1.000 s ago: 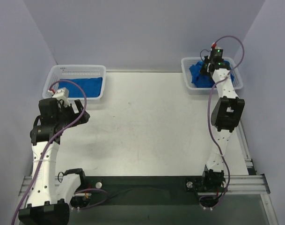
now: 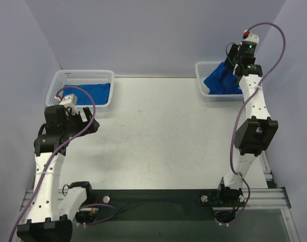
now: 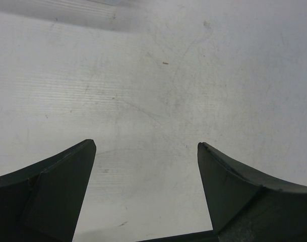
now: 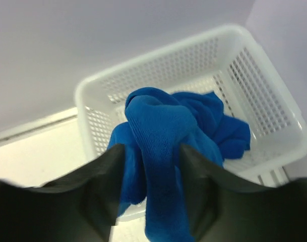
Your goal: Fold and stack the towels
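In the top view a rumpled blue towel [image 2: 224, 80] hangs into the right white basket [image 2: 207, 96]. My right gripper [image 2: 232, 54] is above the basket's back right part. In the right wrist view a fold of the blue towel [image 4: 161, 126] rises between the parted fingers of that gripper. Both fingers touch the cloth. On the left side, my left gripper [image 2: 91, 119] stands open over the table in front of the left basket, nothing between its fingers.
A flat blue towel [image 2: 95, 93] lies in the left white basket [image 2: 107, 75] at the back left. Between the baskets the white table [image 2: 153, 131] is bare. Walls stand close behind and to the right of the right basket.
My right gripper rose toward the back right, lifting the towel. The towel now sits higher in the basket. The left arm has barely shifted.
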